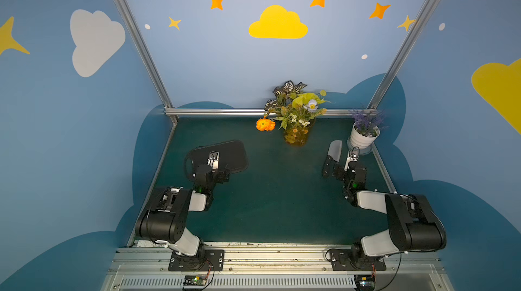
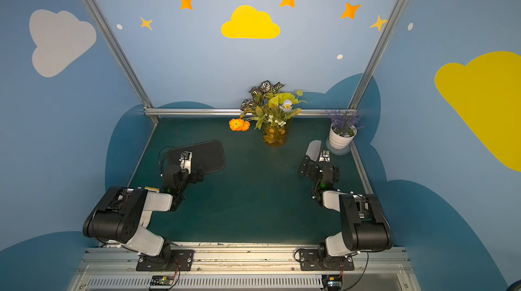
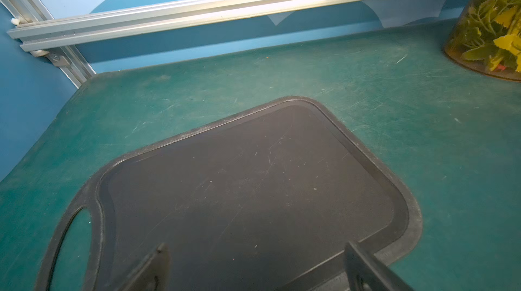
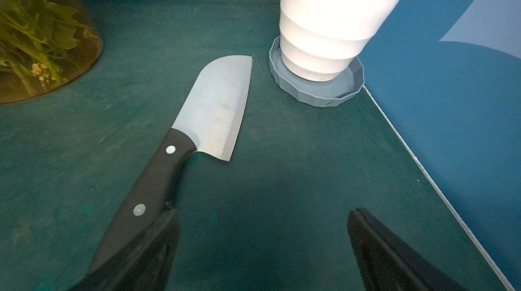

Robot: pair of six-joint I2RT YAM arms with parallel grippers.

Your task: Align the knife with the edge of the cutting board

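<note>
A knife with a broad steel blade and black riveted handle (image 4: 142,196) lies flat on the right of the green table, its blade (image 1: 334,150) pointing to the back. The black cutting board (image 3: 244,182), with a handle cutout at its left end, rests at an angle on the left side. Over the board hovers my left gripper, open and empty. My right gripper is open too, above bare table just right of the knife handle; one finger overlaps the handle's lower end in the right wrist view. Board and knife lie far apart.
A glass vase (image 1: 295,134) of flowers stands at the back middle. Behind the knife's right side is a white pot (image 4: 331,19) of lavender on a grey saucer (image 4: 320,94), close to the right wall. Between board and knife the table (image 1: 276,193) is clear.
</note>
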